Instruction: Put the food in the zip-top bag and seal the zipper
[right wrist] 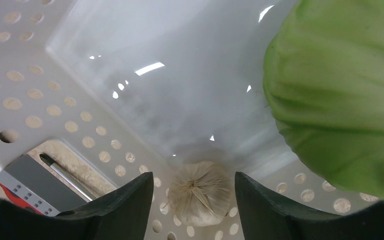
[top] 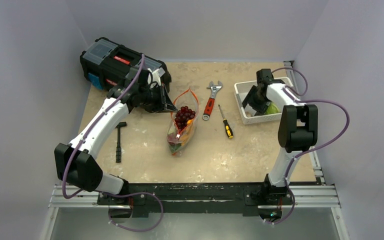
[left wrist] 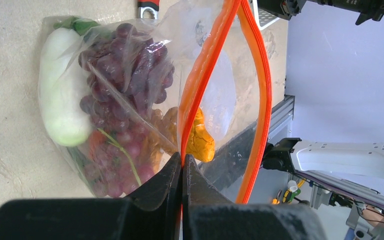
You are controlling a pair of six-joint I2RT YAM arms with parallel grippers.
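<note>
The clear zip top bag [top: 173, 131] stands on the table with its orange-trimmed mouth spread. In the left wrist view it holds dark grapes [left wrist: 109, 75], a white vegetable with green leaves [left wrist: 62, 95] and an orange-yellow item [left wrist: 200, 140]. My left gripper is shut on the bag's orange zipper edge [left wrist: 196, 90]. Inside the white basket [right wrist: 180, 60], my right gripper is open, its fingers on either side of a garlic bulb [right wrist: 201, 192]; contact does not show. A green cabbage [right wrist: 340, 100] lies to the right.
A red-handled wrench [top: 209, 106] and a yellow-black screwdriver [top: 227, 128] lie between bag and basket. A hammer [top: 119, 142] is on the left, and a dark tool case [top: 115, 60] stands at the back left. Front centre table is bare.
</note>
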